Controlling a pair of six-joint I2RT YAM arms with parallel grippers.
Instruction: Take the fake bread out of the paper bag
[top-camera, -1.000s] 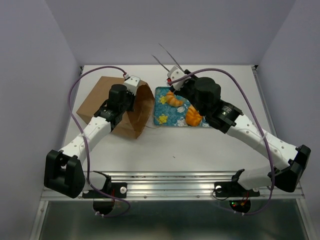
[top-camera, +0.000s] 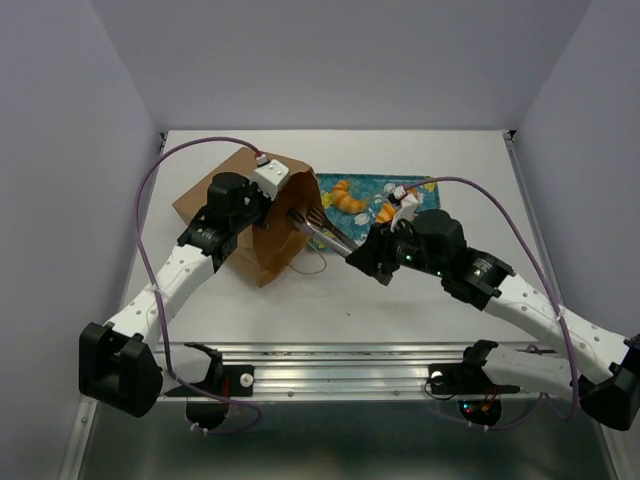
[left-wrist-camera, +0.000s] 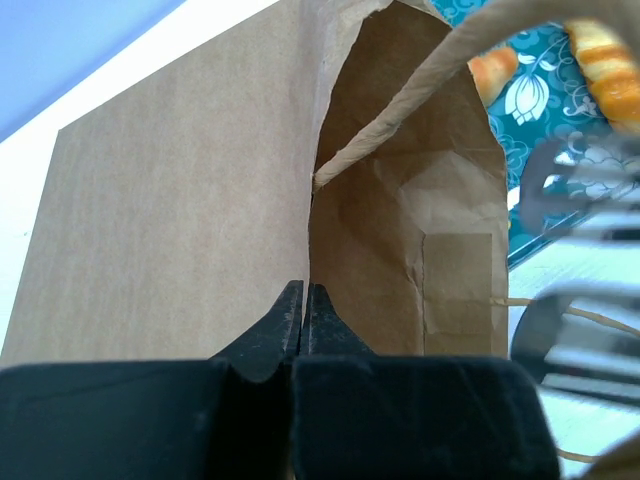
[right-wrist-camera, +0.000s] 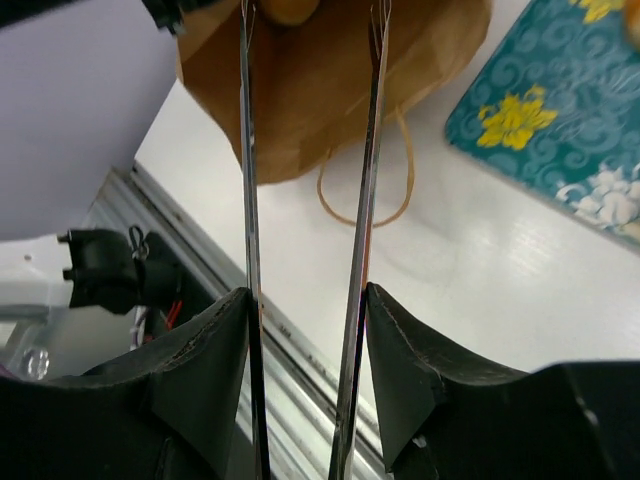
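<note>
The brown paper bag (top-camera: 222, 180) lies on its side at the left of the table, its mouth facing right. My left gripper is shut on the edge of the bag's mouth, holding that edge up. In my right gripper are metal tongs (right-wrist-camera: 250, 190), their two arms spread between its fingers. The slotted tong heads (top-camera: 317, 219) are at the bag's mouth. Part of a round brown bread (right-wrist-camera: 288, 8) shows inside the bag at the top of the right wrist view; the rest is cut off.
A teal floral tray (top-camera: 362, 238) lies right of the bag. A croissant (top-camera: 347, 197) and another bread (top-camera: 385, 214), partly behind my right arm, are on it. The bag's cord handle (right-wrist-camera: 409, 180) loops onto the table. The front of the table is clear.
My right gripper has swung the tongs from above the far side of the tray down and left to the bag's mouth. The left arm has shifted only slightly.
</note>
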